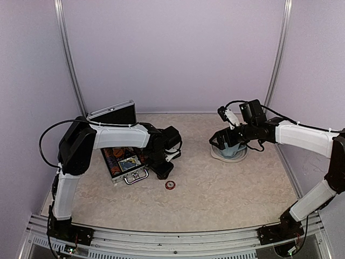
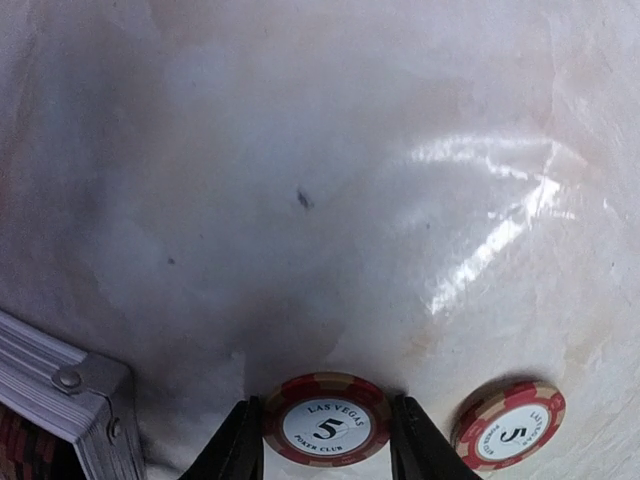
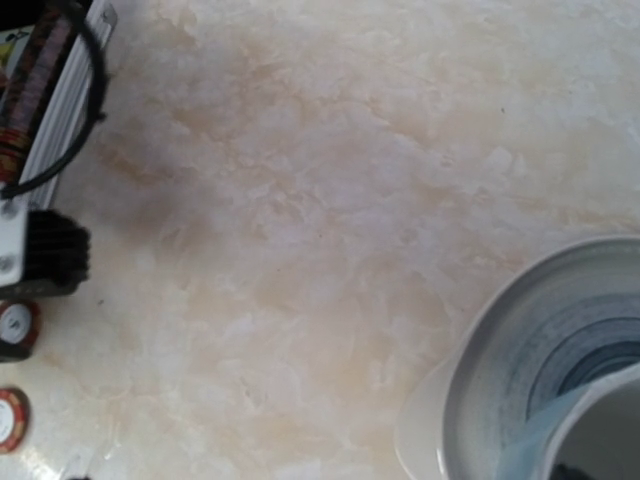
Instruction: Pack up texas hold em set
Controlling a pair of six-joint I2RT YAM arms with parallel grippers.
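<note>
A red poker chip (image 2: 327,420) marked 5 lies on the table between the fingers of my left gripper, which is open with a fingertip close to either side of it. To its right in the left wrist view rests a second red chip (image 2: 514,428), slightly tilted; from the top this loose chip (image 1: 170,185) shows in front of the gripper. The silver case (image 1: 122,175) stands with its lid (image 1: 116,114) up, holding chips and a card deck (image 1: 129,163), partly covered by my left arm. Over the plates, my right gripper (image 1: 218,142) is open.
On the right sits a stack of pale dishes (image 3: 480,330) with a light blue cup or bowl (image 3: 550,440) on it, partly hidden from the top by the right gripper. Bare table separates the case from the dishes, and the front right is clear.
</note>
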